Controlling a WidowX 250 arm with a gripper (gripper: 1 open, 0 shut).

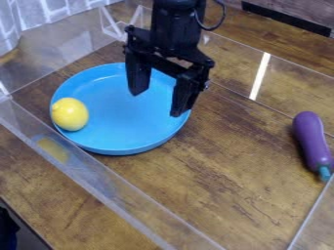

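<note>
My black gripper point(159, 76) hangs over the back half of a blue plate point(124, 127), its two fingers spread wide apart with nothing visible between them. A yellow ball-like object point(69, 113) rests on the left side of the plate.
A purple eggplant-like object point(311, 142) lies on the wooden table point(229, 200) at the right. Clear plastic walls run along the left and front. The table between plate and purple object is clear.
</note>
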